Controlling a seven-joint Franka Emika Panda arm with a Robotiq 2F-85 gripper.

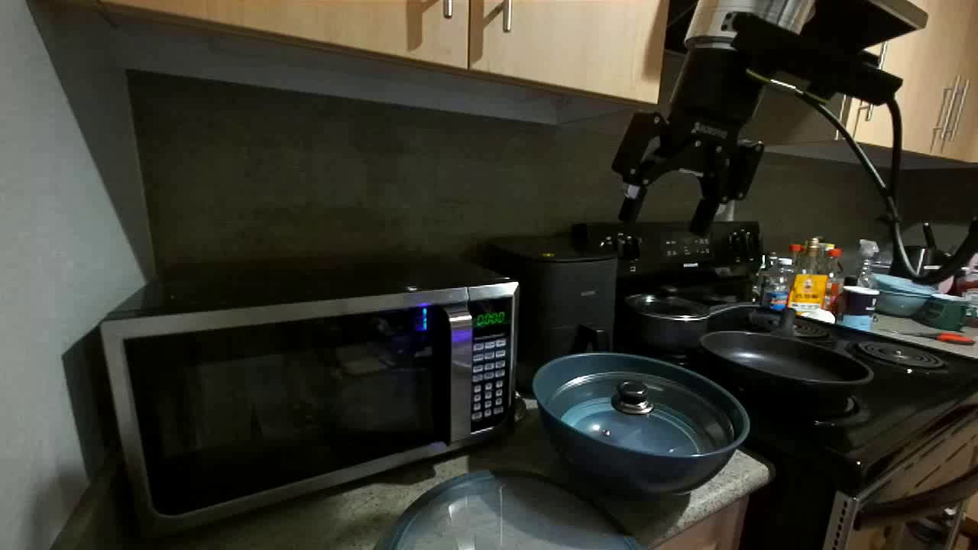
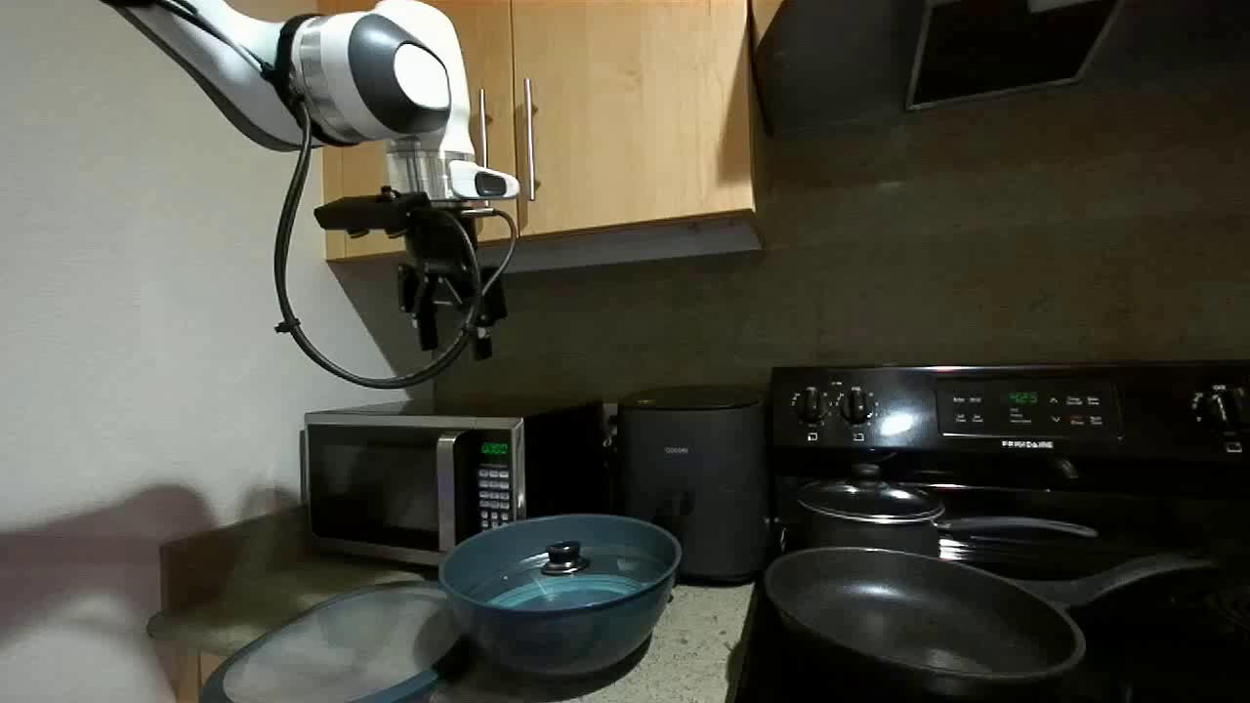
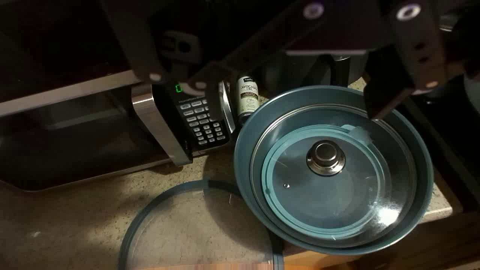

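My gripper (image 1: 667, 212) hangs in the air, fingers pointing down and spread apart, with nothing between them. In the second exterior view the gripper (image 2: 454, 342) is well above the microwave and the bowl. A large blue bowl (image 3: 243, 157) stands on the counter below it. Inside the bowl rests a clear glass lid (image 3: 288, 207) with a dark, metal-ringed knob (image 3: 326, 157); a light teal ring (image 3: 270, 180) shows through the glass. Left of the bowl lies a round, clear lid with a blue rim (image 3: 135, 225), partly cut off by the frame edge.
A microwave (image 1: 293, 394) stands left of the bowl, an avocado oil bottle (image 3: 248, 96) and a black appliance (image 2: 691, 480) behind it. On the stove to the right are a frying pan (image 2: 926, 609) and a lidded saucepan (image 2: 867, 516). Cabinets (image 2: 633, 117) hang overhead.
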